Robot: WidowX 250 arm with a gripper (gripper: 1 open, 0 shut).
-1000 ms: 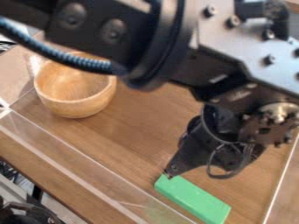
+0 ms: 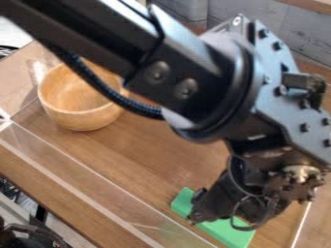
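Observation:
A green rectangular block [image 2: 227,231] lies on the wooden work surface at the lower right. My gripper [image 2: 214,211] is lowered over it, its dark fingertips at the block's upper part and covering some of it; whether they grip it is hidden. The big black arm fills the upper and right part of the view.
A wooden bowl [image 2: 80,108] sits at the upper left. A clear plastic edge runs along the left and front of the wooden surface [image 2: 135,165], whose middle is bare. Cables and metal parts lie beyond the left edge.
The gripper has moved down and a little to the right, onto the green block, and now hides more of it.

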